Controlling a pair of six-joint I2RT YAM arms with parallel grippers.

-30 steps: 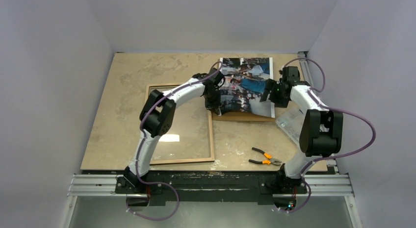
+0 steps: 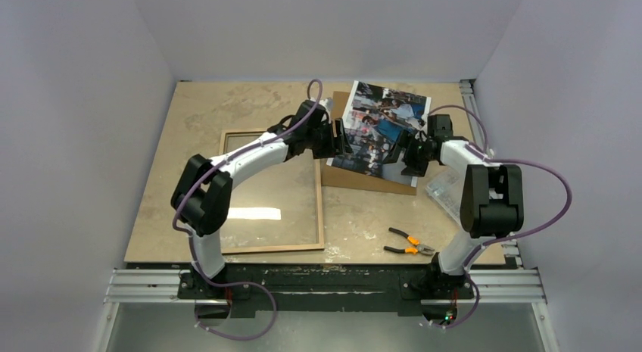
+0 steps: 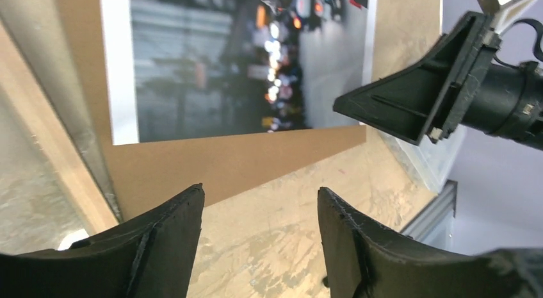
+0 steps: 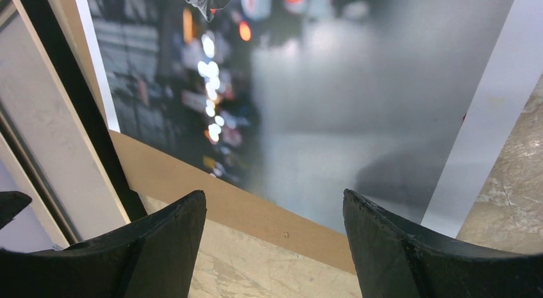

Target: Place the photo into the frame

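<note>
The photo [image 2: 371, 132] lies askew on a brown board [image 2: 363, 182], right of the wooden frame [image 2: 318, 208] with its clear pane. In the left wrist view the photo [image 3: 243, 74] has its white-edged lower part over the board [image 3: 166, 176], beside the frame's strip [image 3: 70, 163]. My left gripper [image 2: 337, 138] stands open above the photo's left side. My right gripper [image 2: 405, 154] is open over its lower right part. In the right wrist view the photo [image 4: 307, 106] fills most of the space beyond the open fingers, with nothing between them.
Pliers [image 2: 409, 242] with orange-black handles lie at the front right. A clear plastic item [image 2: 447, 193] sits at the right edge, partly under the right arm. The left part of the table is covered by the frame.
The photo has turned clockwise, exposing more board at left and bottom. My left gripper has risen toward the back and opened out above it; my right gripper has moved slightly left and toward the front.
</note>
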